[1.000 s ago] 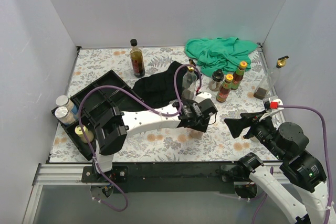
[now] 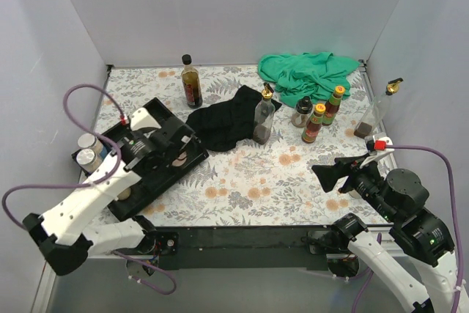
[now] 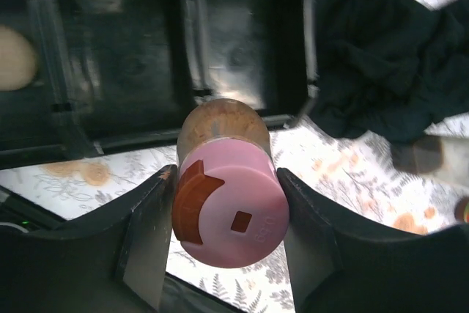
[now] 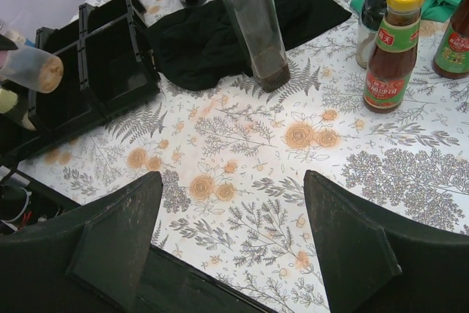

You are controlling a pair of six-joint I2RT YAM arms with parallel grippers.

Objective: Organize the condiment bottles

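My left gripper is shut on a pink-capped jar [image 3: 230, 199] with a clear body, held over the front of the black divided tray [image 3: 121, 71]. Capped jars [image 2: 89, 159] stand in the tray's left side in the top view. My right gripper [image 2: 330, 172] hangs at the table's right, part open with nothing between its fingers. A tall glass bottle [image 2: 264, 119], two yellow-capped sauce bottles [image 2: 311, 126], a dark-capped shaker [image 2: 301, 113], an oil bottle [image 2: 192, 86] and a pump bottle [image 2: 372, 115] stand on the patterned table.
A black cloth [image 2: 223, 122] lies beside the tray; a green cloth [image 2: 308, 75] is at the back right. The middle front of the table [image 4: 264, 166] is clear. White walls enclose the sides and back.
My left gripper has swung left with the jar, from the middle front of the table to over the tray. The right arm looks nearly unchanged.
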